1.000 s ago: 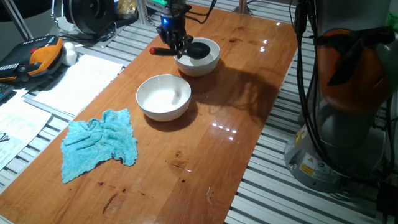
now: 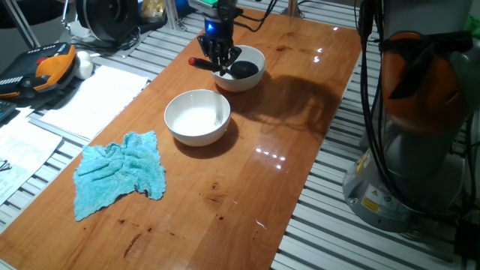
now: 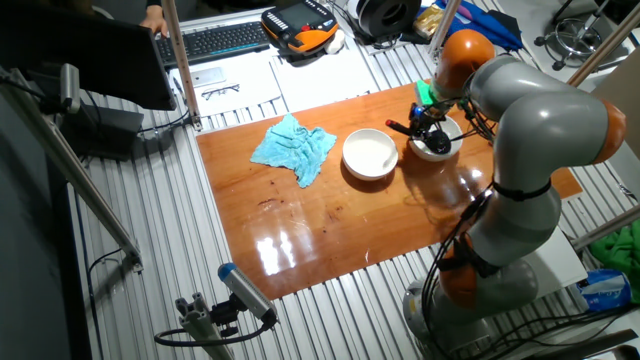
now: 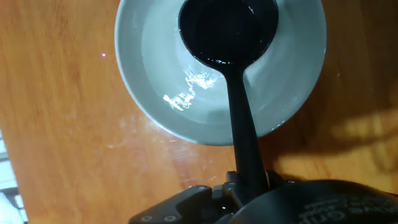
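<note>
My gripper (image 2: 218, 63) is shut on the handle of a black ladle (image 2: 244, 70) with a red handle end. The ladle's head lies within the outline of the farther white bowl (image 2: 250, 82); whether it touches the inside cannot be told. From the wrist, the dark ladle head (image 4: 229, 31) appears over the white bowl (image 4: 155, 68), its handle running down between the gripper's fingers (image 4: 174, 208). Bright glints show inside that bowl. A second white bowl (image 2: 196, 120), apparently empty, stands nearer on the table, apart from the first.
A crumpled turquoise cloth (image 2: 121, 172) lies on the wooden table (image 2: 217, 202), left of the nearer bowl. Papers (image 2: 97, 101) and an orange-black device (image 2: 37, 69) rest beyond the table's edge. The table's near end is clear.
My gripper and the ladle have moved slightly right and lower in exterior view 1, the head sinking toward the farther bowl. Both bowls and the cloth have stayed put.
</note>
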